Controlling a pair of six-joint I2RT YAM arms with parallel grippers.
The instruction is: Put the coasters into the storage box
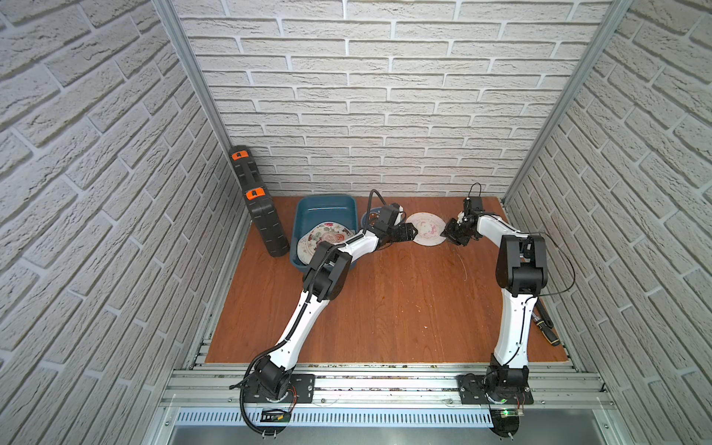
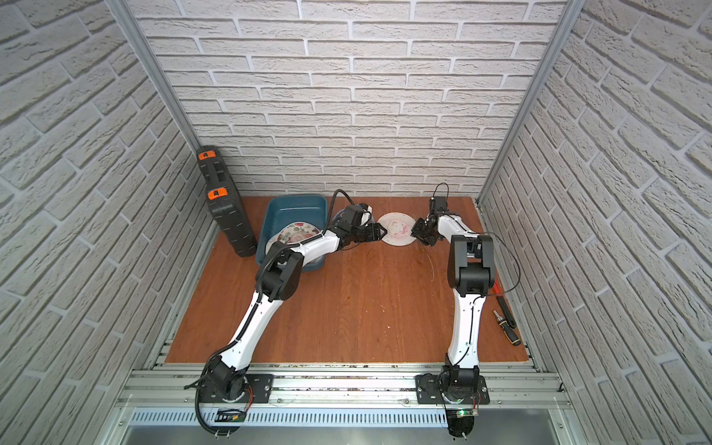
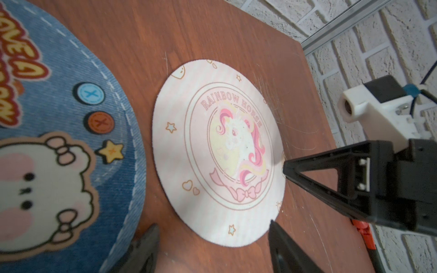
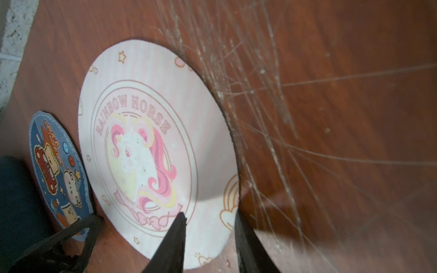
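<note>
A pink Rainbow Horse coaster (image 3: 218, 145) lies flat on the table, beside a blue denim-print coaster (image 3: 68, 191). My left gripper (image 1: 409, 230) is low at the pink coaster's left side, over the gap toward the blue one; its fingers in the left wrist view stand apart. My right gripper is at the pink coaster's right edge, fingertips apart with the rim between or beneath them; whether they touch it I cannot tell. The blue storage box (image 1: 319, 204) stands to the left with floral-print coasters (image 1: 320, 241) inside.
Black stacked cases (image 1: 263, 215) stand at the far left. Tools (image 2: 508, 326) lie along the table's right edge. The front middle of the wooden table (image 1: 400, 304) is clear. Brick walls surround the table.
</note>
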